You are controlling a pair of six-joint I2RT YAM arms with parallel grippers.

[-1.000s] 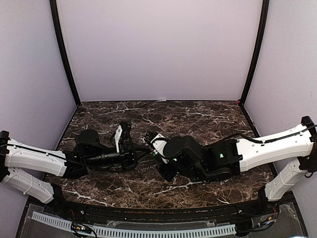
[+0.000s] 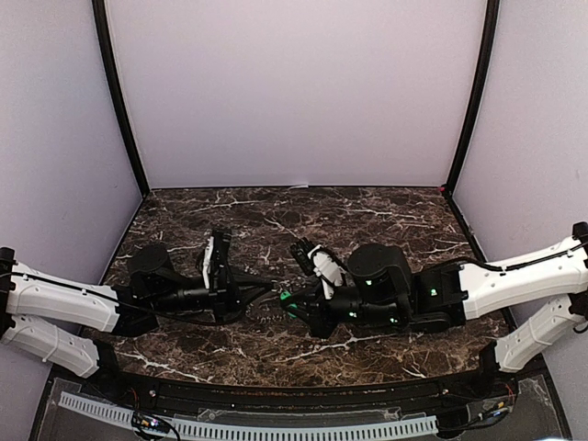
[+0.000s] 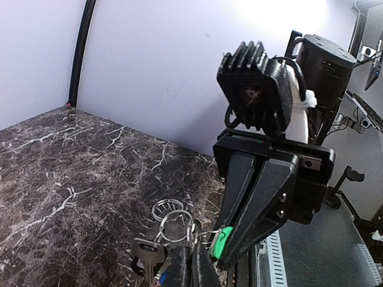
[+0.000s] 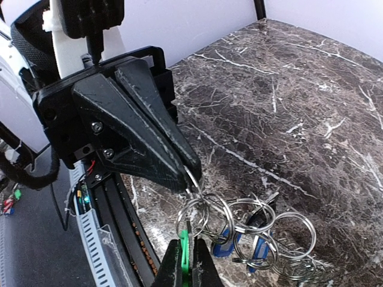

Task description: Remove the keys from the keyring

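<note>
My left gripper is shut on a thin metal ring (image 4: pixel 222 210) at its fingertips in the right wrist view. Linked rings and blue-headed keys (image 4: pixel 261 248) hang from there to the right. My right gripper is shut on the green key (image 3: pixel 222 241), whose head shows between its fingers in the left wrist view. A silver key (image 3: pixel 149 254) dangles among the rings (image 3: pixel 173 226) there. The two grippers face each other just above the table, close together; whether the green key is still threaded on a ring I cannot tell.
Dark marbled tabletop (image 2: pixel 303 211) lies clear behind and around both arms. White walls (image 2: pixel 294 92) close off the back and sides. A perforated metal strip (image 2: pixel 257 430) runs along the front edge.
My right gripper has shifted and turned in the top view, its wrist swinging right, and the green key shows more plainly at its tip. The left arm has moved only slightly.
</note>
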